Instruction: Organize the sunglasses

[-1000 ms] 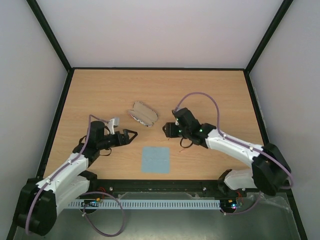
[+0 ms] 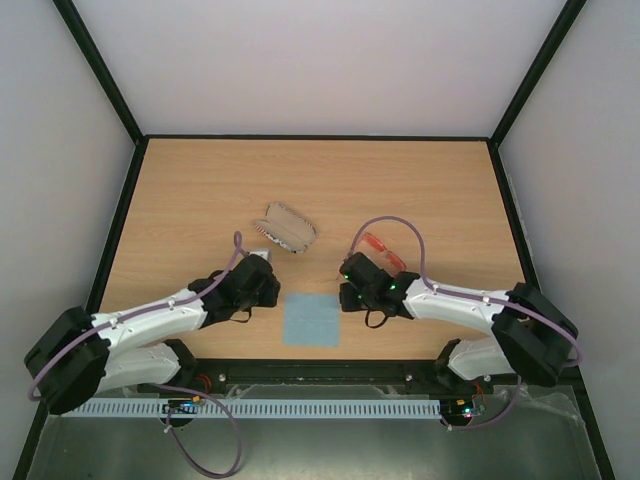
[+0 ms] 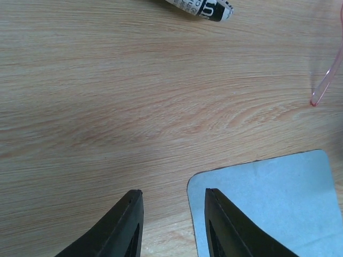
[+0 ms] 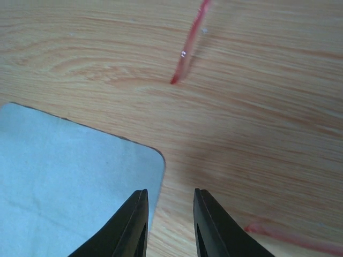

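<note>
Red translucent sunglasses (image 2: 386, 250) lie right of centre, partly behind my right arm; their thin temples show in both wrist views. A blue square cloth (image 2: 311, 320) lies at the front centre. An open patterned case (image 2: 287, 228) lies behind it. My left gripper is partly open above the table by the cloth's left corner, nothing between its fingers. My right gripper is partly open beside the cloth's right edge, also empty, with a red temple (image 4: 289, 235) just to its right.
The back and sides of the wooden table (image 2: 200, 170) are clear. Black frame rails and walls border it.
My left gripper has moved right toward the cloth. My right arm has drawn back from behind the cloth to beside it, uncovering more of the sunglasses.
</note>
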